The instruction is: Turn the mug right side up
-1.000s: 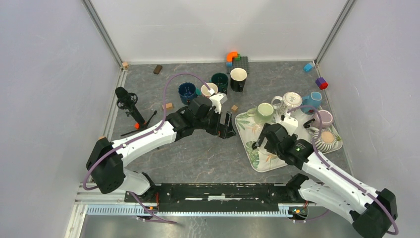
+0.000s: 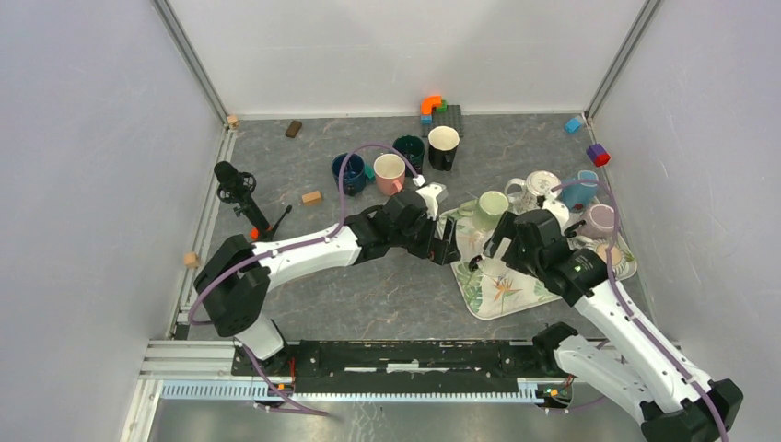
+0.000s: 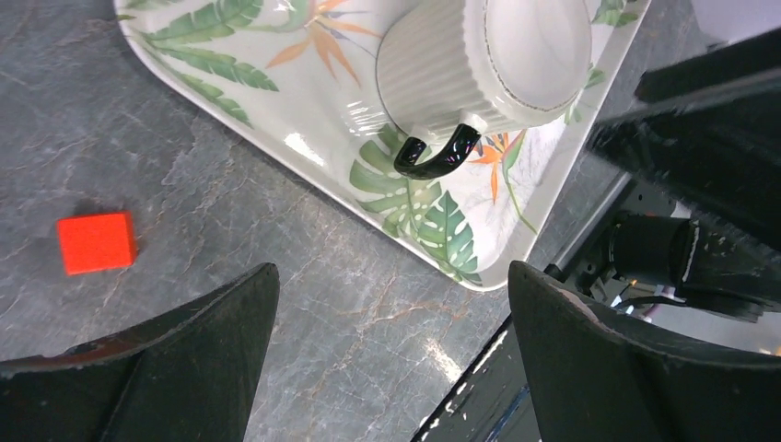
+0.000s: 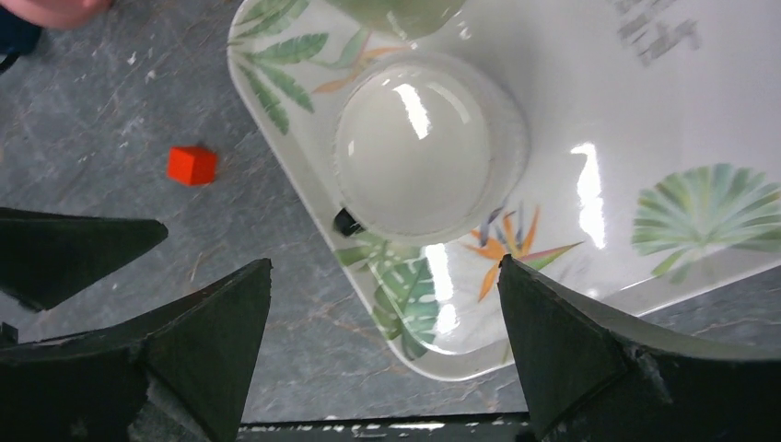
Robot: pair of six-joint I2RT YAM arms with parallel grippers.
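Note:
A white mug with a black handle lies upside down on the leaf-patterned tray, its base facing up in the right wrist view. My left gripper is open above the tray's left edge, empty. My right gripper is open over the tray above the mug, partly hiding it in the top view, with nothing between its fingers.
A red block is on the floor left of the tray. Several mugs stand at the back and crowd the tray's right part. The grey surface at centre-left is clear.
My left gripper has moved right toward the tray. My right gripper has shifted slightly toward the back.

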